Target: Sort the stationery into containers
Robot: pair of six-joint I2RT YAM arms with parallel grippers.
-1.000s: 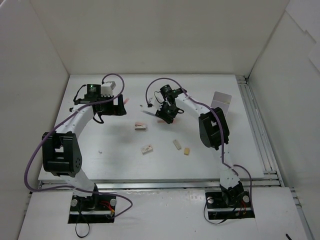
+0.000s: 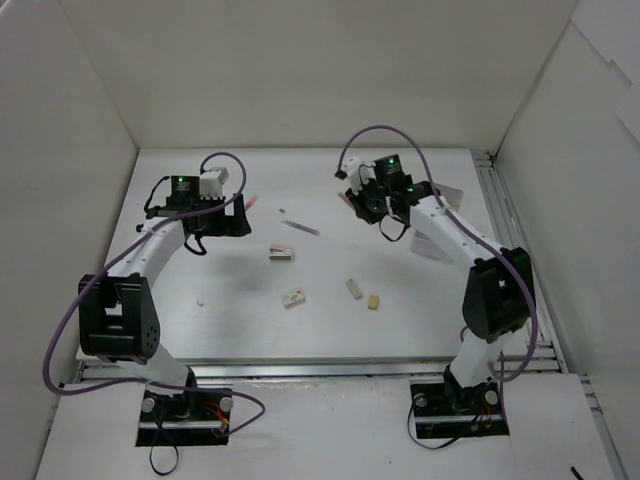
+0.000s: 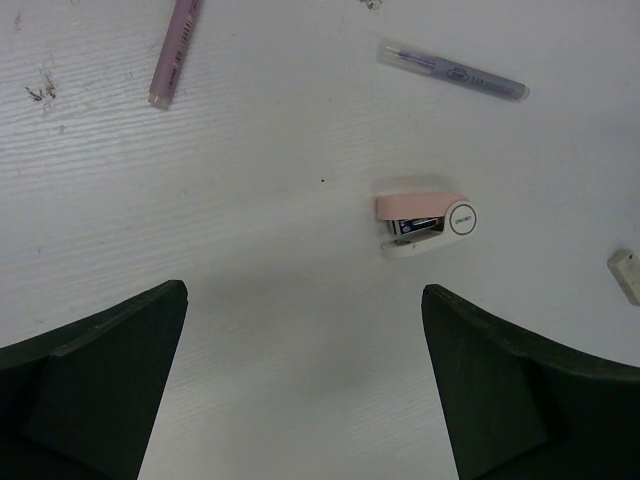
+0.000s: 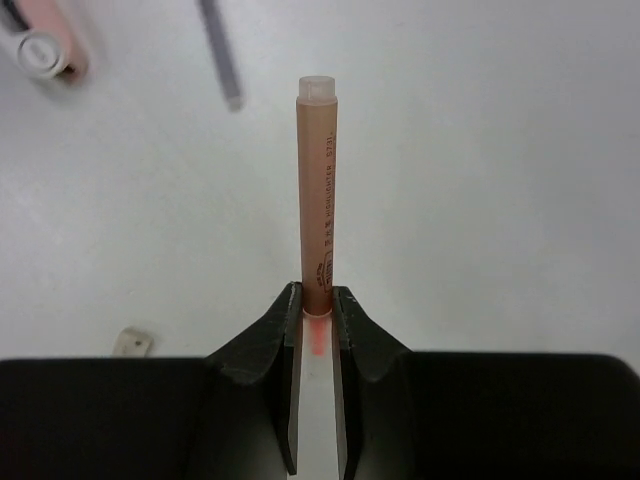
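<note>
My right gripper is shut on an orange highlighter [image 4: 317,200], which stands out upright in the right wrist view, above the table. My left gripper hangs open over the table with nothing between its fingers. Below it lie a pink stapler [image 3: 420,206], a pink pen [image 3: 174,55] and a grey-violet pen [image 3: 452,70]. Small blocks [image 2: 294,298] [image 2: 353,287] and a yellow piece [image 2: 373,302] lie toward the front. A pale container [image 2: 436,244] at the right is partly hidden by the right arm.
Walls stand behind and at both sides of the white table [image 2: 240,320]. The front left and front middle of the table have free room around the scattered small items.
My right arm has lifted the orange highlighter from the middle of the table and moved back and to the right. The left arm is almost unmoved.
</note>
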